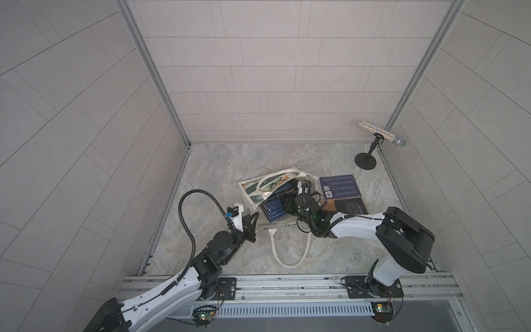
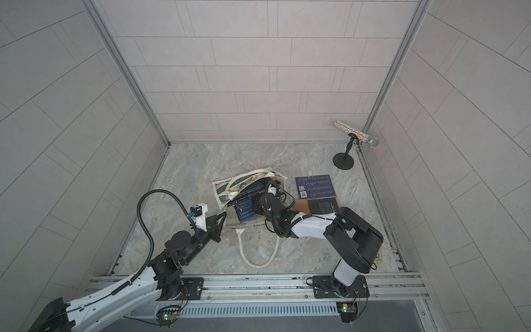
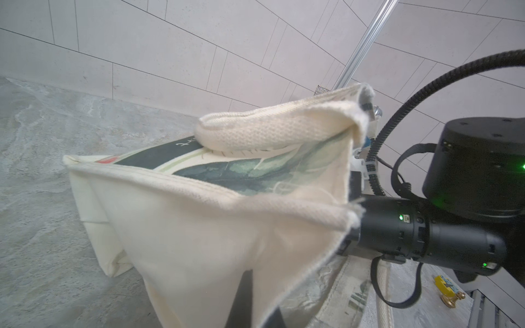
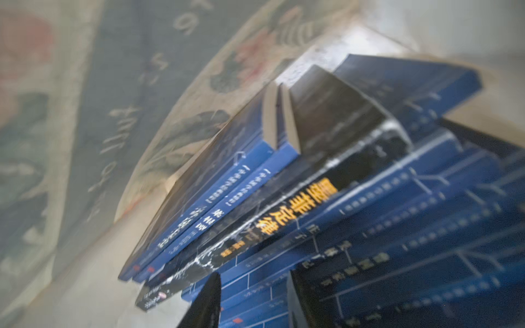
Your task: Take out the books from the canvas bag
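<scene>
The canvas bag lies open in the middle, its near white strap looping forward on the floor. Inside, a stack of blue books with a black one shows spines up close in the right wrist view, slightly blurred. My right gripper is inside the bag at the books, fingers apart with books behind the gap. My left gripper is shut on the edge of the bag's white side, holding it up. A blue book and a brown-and-black one lie outside, right of the bag.
A microphone on a black stand stands at the back right. A small yellow object sits at the right front. The floor left of and behind the bag is clear; the right arm spans the front right.
</scene>
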